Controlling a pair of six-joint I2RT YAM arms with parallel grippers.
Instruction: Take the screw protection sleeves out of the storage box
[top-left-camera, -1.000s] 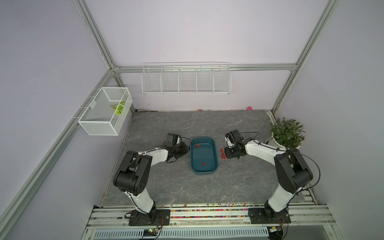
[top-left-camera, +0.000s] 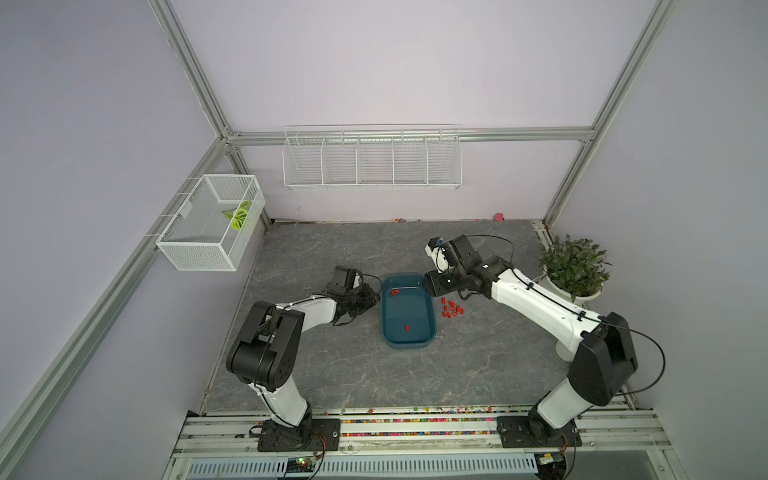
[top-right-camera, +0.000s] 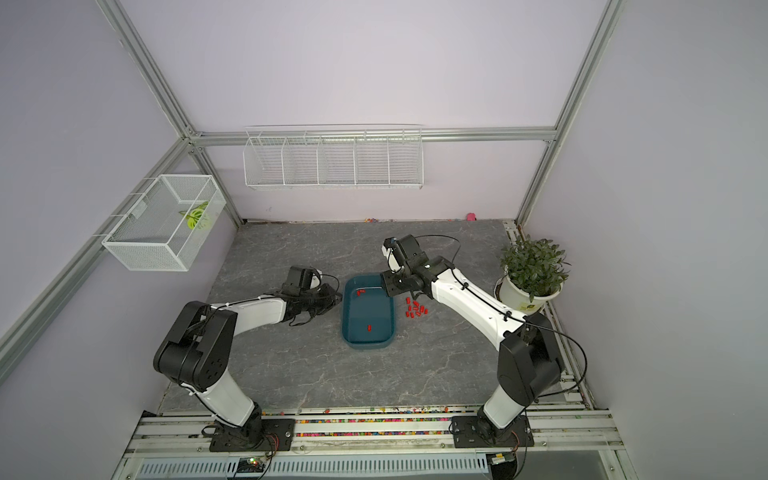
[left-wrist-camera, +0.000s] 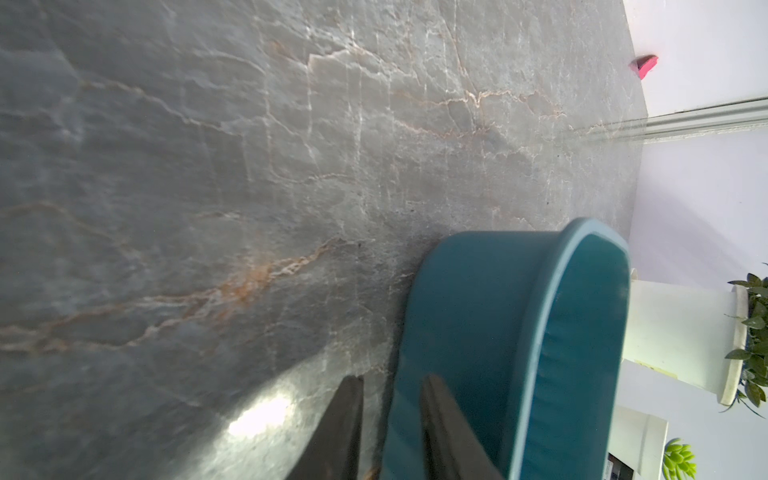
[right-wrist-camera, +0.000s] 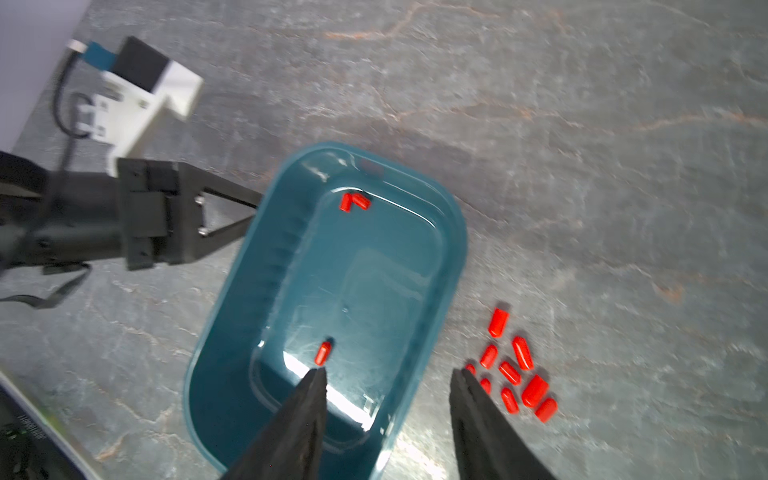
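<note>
The teal storage box (right-wrist-camera: 364, 268) stands upright on the table, with three red sleeves inside. Two sleeves (right-wrist-camera: 346, 202) lie together near its far left corner, and a single sleeve (right-wrist-camera: 323, 353) rests on the floor nearer the front. Several more red sleeves (right-wrist-camera: 522, 353) are grouped on the table right of the box. My left gripper is outside the box's left wall; in the left wrist view its fingers (left-wrist-camera: 345, 424) are blurred beside that wall. Open and empty, my right gripper hangs above the box's right side.
A potted plant (top-left-camera: 576, 268) stands at the right edge of the table. White wire baskets (top-left-camera: 209, 220) hang on the left and back walls. Table space behind and in front of the box is clear.
My right gripper has moved left and up from over the loose sleeves to the box's right rim, uncovering sleeves on the table. My left arm and the box have stayed still.
</note>
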